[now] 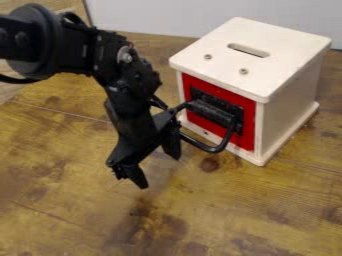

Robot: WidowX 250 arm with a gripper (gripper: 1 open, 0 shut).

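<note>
My black gripper [152, 160] hangs low over the wooden floor, left of a white wooden box [249, 59], its two fingers pointing down and apart with nothing visible between them. The box has a red front panel [198, 87] with a black fitting [214, 107]. A black bent bar or tube [223, 140] runs from that fitting down toward my gripper; whether it touches the gripper is unclear.
The worn wooden floor [254, 220] is clear in front of the box and below the arm. A pale wall stands behind, and a lighter board shows at the far left edge.
</note>
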